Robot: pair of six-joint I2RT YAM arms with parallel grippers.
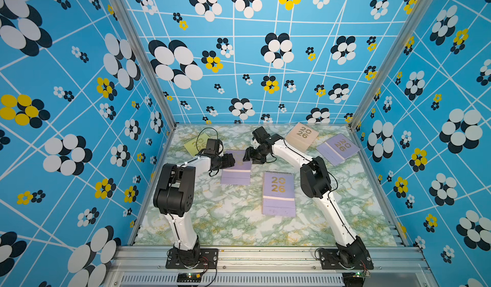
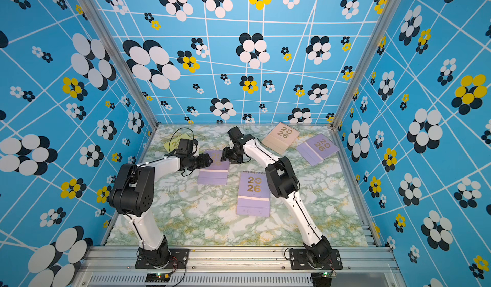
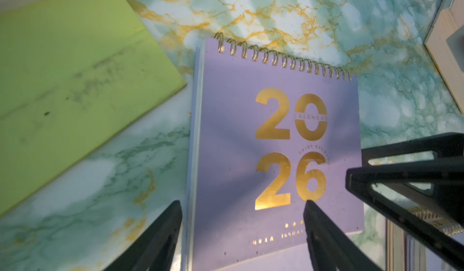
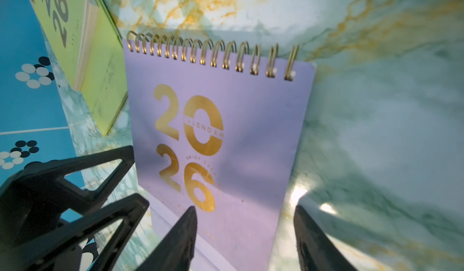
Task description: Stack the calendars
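A purple 2026 calendar [image 1: 236, 177] lies at centre between my grippers. My left gripper is over its left edge, fingers apart with nothing held. My right gripper is open above its right side, fingers straddling that edge. A larger purple calendar [image 1: 278, 195] lies in front, nearer me. A green calendar [image 2: 173, 141] is at the back left, partly hidden by the left arm. A peach calendar [image 1: 301, 137] and another purple calendar [image 1: 337, 148] lie at the back right.
The marble tabletop [image 1: 347, 200] is clear at the front right and front left. Patterned walls enclose it on the back and sides. The two grippers are close together over the middle.
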